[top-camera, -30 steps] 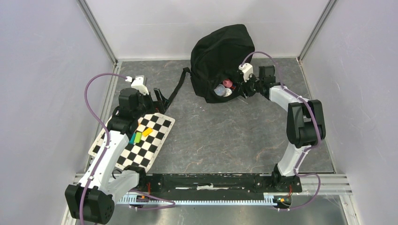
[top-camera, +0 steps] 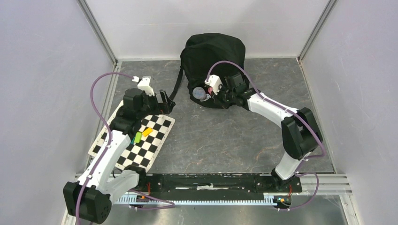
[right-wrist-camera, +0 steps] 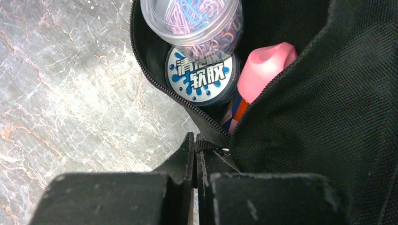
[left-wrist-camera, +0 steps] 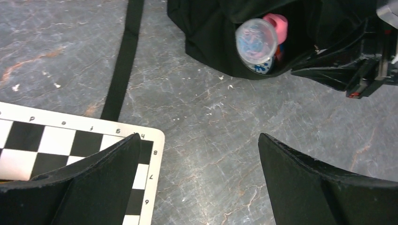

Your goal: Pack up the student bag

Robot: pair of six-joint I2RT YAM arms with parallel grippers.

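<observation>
A black bag [top-camera: 211,47] lies at the back of the floor with its zipped mouth towards the front. Inside its opening I see a clear jar of paper clips [right-wrist-camera: 202,28], a round tub with a blue-splashed white lid [right-wrist-camera: 199,79] and a pink object [right-wrist-camera: 265,68]. My right gripper is shut on a small bit of black fabric at the zipper's end, by the corner of the mouth. On the left, my left gripper stands wide open above the floor and the board's corner, nothing between its fingers.
A black-and-white checkered board [top-camera: 157,140] lies at the left, with a yellow block [top-camera: 148,132] and a green block [top-camera: 138,137] on it. The bag's strap [top-camera: 177,83] trails towards the board. The central grey floor [top-camera: 211,140] is clear.
The bag's mouth has shifted left and frontward with my right gripper. My left gripper has moved slightly right.
</observation>
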